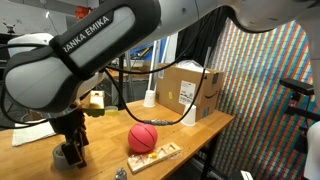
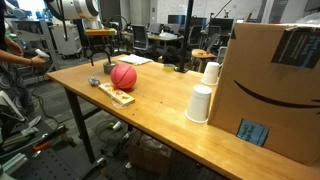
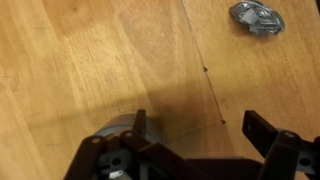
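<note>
In the wrist view my gripper stands open, with only bare wood showing between its fingers. A grey round object (image 3: 122, 122), bowl-like or ring-like, is partly hidden under the left finger. Exterior view 1 has this grey object (image 1: 63, 159) at the table's near left, with the gripper (image 1: 76, 145) low over its right side. Whether they touch, I cannot tell. A crumpled silvery lump (image 3: 258, 17) rests at the upper right of the wrist view, apart from the fingers.
A red ball (image 1: 142, 137) and a light wooden strip (image 1: 153, 157) lie right of the gripper. White cups (image 2: 199, 104) and a large cardboard box (image 2: 270, 90) stand farther along the table. Wood between ball and cups is clear.
</note>
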